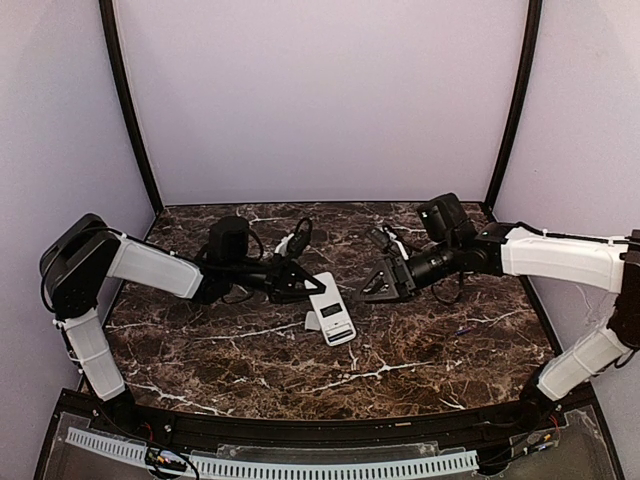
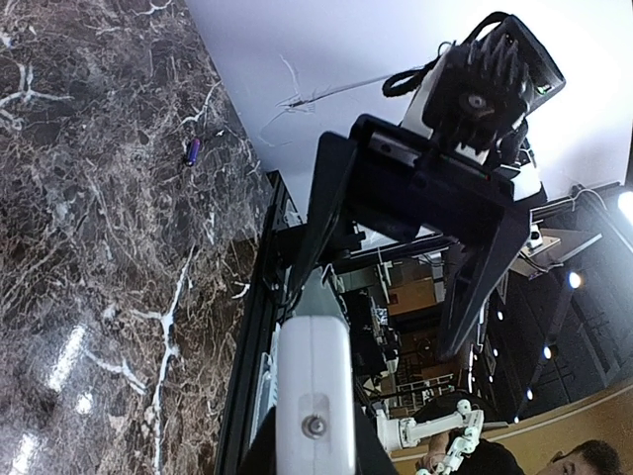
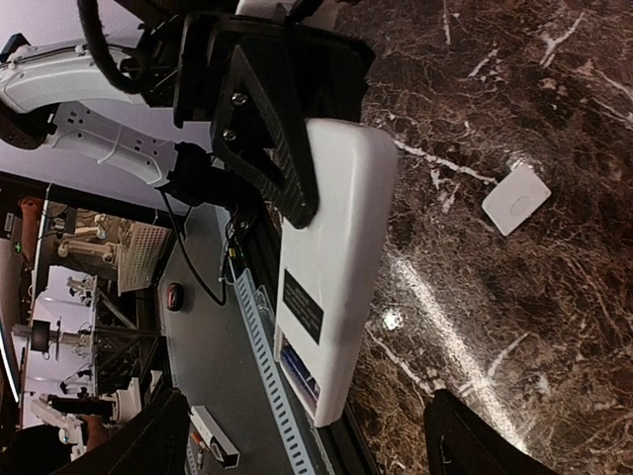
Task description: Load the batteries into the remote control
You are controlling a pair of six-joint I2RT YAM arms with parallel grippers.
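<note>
My left gripper (image 1: 303, 287) is shut on the white remote (image 1: 332, 312), holding it tilted above the table; it fills the bottom of the left wrist view. In the right wrist view a purple battery (image 3: 299, 371) lies in the open compartment at the remote's lower end. The white battery cover (image 3: 515, 198) lies on the table below. A second purple battery (image 2: 193, 150) lies on the table at the right, seen small in the top view. My right gripper (image 1: 381, 287) stands open just right of the remote, nothing between its fingers.
The marble table (image 1: 380, 375) is mostly clear at the front and back. Dark frame rails (image 1: 330, 428) run along the front edge, and pale walls (image 1: 320, 100) close in the sides and back.
</note>
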